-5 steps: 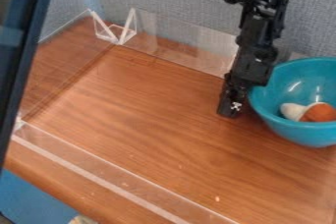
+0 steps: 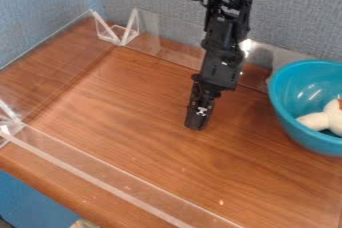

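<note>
My gripper (image 2: 199, 112) hangs down from the top centre, its tips low over the wooden table (image 2: 120, 142), just left of a turquoise bowl (image 2: 305, 137). The bowl is cut off by the right edge and holds a pale rounded object (image 2: 318, 119). I cannot make out how far apart the fingers are or whether anything is between them.
Clear plastic barriers edge the table, with white brackets (image 2: 114, 30) at the back left and on the left side. Grey padded walls stand behind. The middle and front of the table are clear.
My gripper has moved left and slightly toward the front, away from the bowl. The orange object seen in the bowl about a second ago is now mostly cut off by the right edge, and the dark shape at the left edge is gone.
</note>
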